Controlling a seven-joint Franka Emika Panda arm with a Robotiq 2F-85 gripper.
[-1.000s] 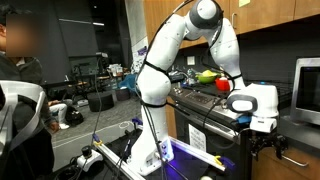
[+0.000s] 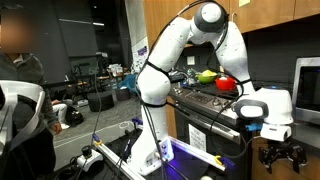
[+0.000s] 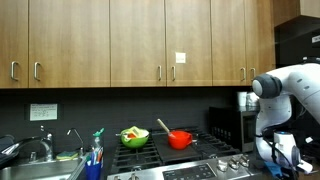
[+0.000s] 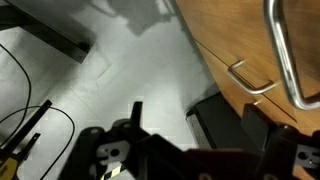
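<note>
My gripper point(image 2: 281, 157) hangs low at the right end of the counter, before the wooden drawer fronts point(image 2: 262, 168). In the wrist view the gripper is open: its two dark fingers stand wide apart, with nothing held between them. A thin metal handle point(image 4: 247, 78) on the wood lies beyond and above the right finger. Closer to the camera, a thick metal bar handle point(image 4: 284, 50) runs down the upper right. Any contact between gripper and drawer front cannot be made out.
A red pot point(image 3: 180, 139) and a green bowl of food point(image 3: 133, 137) stand on the stove. Left of it is the sink point(image 3: 35, 172). The microwave point(image 2: 308, 88) stands behind the arm's lower end. Grey floor point(image 4: 150, 70) lies open below the gripper.
In exterior view 1, my gripper has moved right and lower along the drawer fronts. It now covers the place where a drawer handle showed earlier.
</note>
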